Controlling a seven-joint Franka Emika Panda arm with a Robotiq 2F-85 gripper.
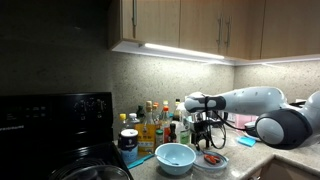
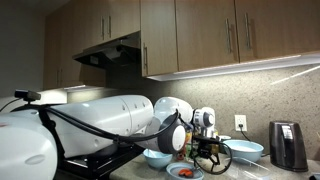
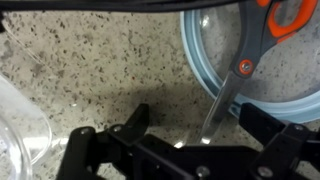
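Observation:
Scissors with silver blades and grey and orange handles lie across a round blue-rimmed lid or plate in the wrist view. Their metal tip sticks out past the rim onto the speckled counter. My gripper is open above them, one finger left of the tip and the other to its right, near the rim. Whether the pads touch the scissors cannot be told. From exterior view 1, the orange of the scissors shows on the plate below the gripper.
A light-blue bowl stands left of the plate, with several bottles behind it. Clear plastic or glass lies left of my gripper. A dark kettle and another pale basin occupy the counter in exterior view 2.

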